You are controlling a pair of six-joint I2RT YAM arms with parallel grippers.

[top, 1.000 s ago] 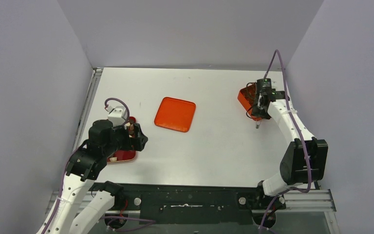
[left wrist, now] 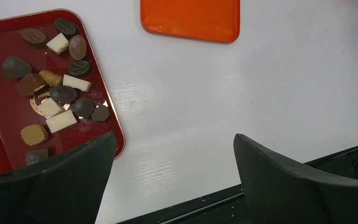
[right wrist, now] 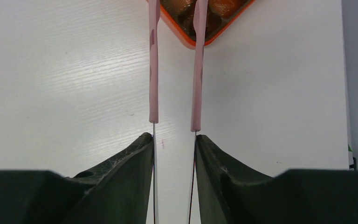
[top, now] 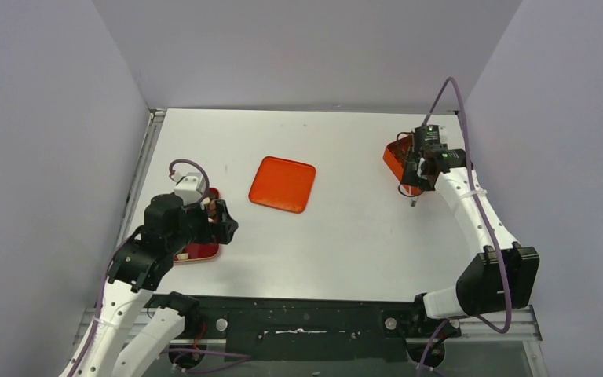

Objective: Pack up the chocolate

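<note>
A red tray (top: 196, 250) of assorted chocolates (left wrist: 62, 93) lies at the left, partly under my left gripper, which stands open and empty above it. At the right, my right gripper is shut on pink-tipped metal tongs (right wrist: 153, 84); the tongs' two arms are apart, over an orange box (right wrist: 182, 32) with brown contents in compartments. Whether anything sits between the tongs' tips is out of view in the right wrist view. The right arm hides much of the box in the top view.
An empty orange tray (top: 281, 184) lies at the middle of the white table (top: 345, 243). The front middle and back of the table are clear. Walls stand at both sides and behind.
The right arm has shifted slightly right, with the tongs held. The left arm has barely moved.
</note>
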